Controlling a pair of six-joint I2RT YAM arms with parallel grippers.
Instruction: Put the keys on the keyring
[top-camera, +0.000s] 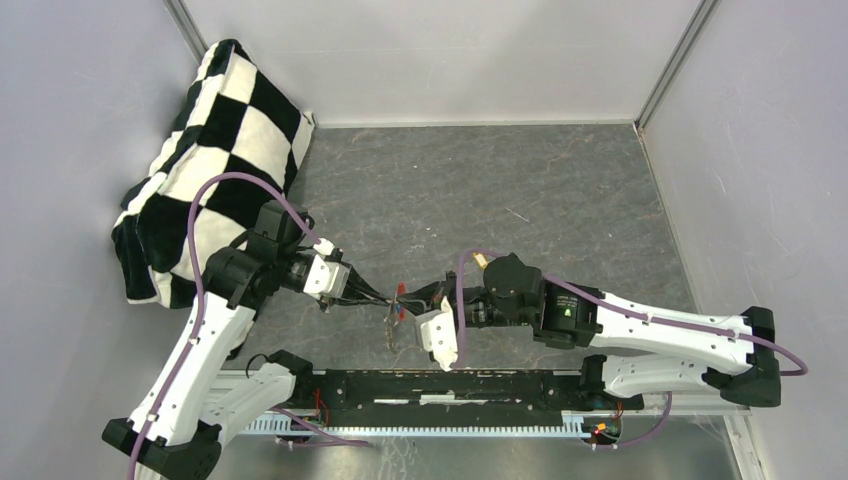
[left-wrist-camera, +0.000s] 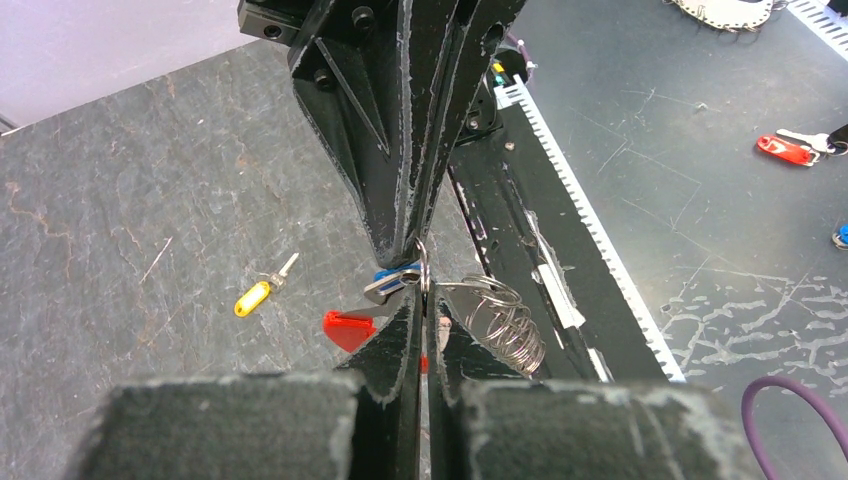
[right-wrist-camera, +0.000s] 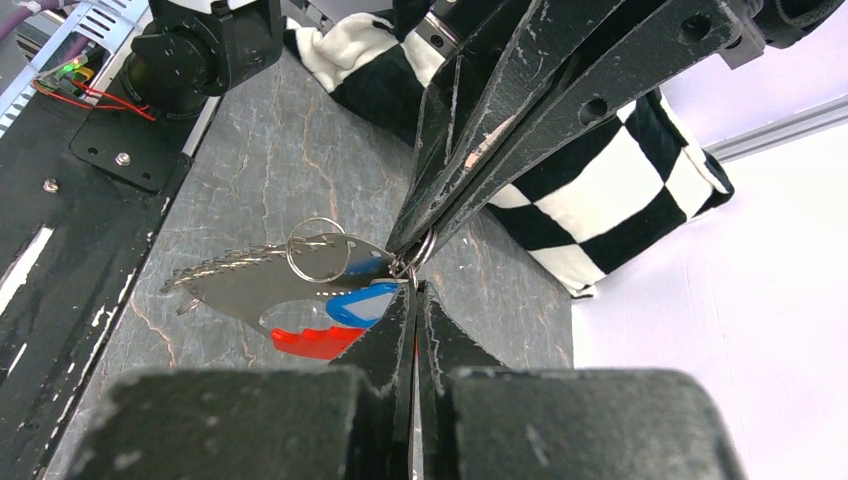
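Observation:
My left gripper is shut on a small metal keyring (left-wrist-camera: 424, 262), which stands up from its fingertips. Close against it is my right gripper, also shut; the ring reaches its tips, but whether it is pinched there I cannot tell. Around the tips hang a blue key tag (right-wrist-camera: 355, 305) and a red key tag (right-wrist-camera: 320, 342). A larger ring (right-wrist-camera: 292, 262) and a flat metal plate with a row of small rings along its edge hang beside them. From above, both grippers meet near the middle, above the table.
A yellow-tagged key (left-wrist-camera: 253, 298) lies apart on the grey table (top-camera: 430, 190). To the left leans a checkered cushion (top-camera: 228, 125). Behind the grippers, in the top view, the table is mostly clear. A dark rail (top-camera: 340, 398) runs along the front edge.

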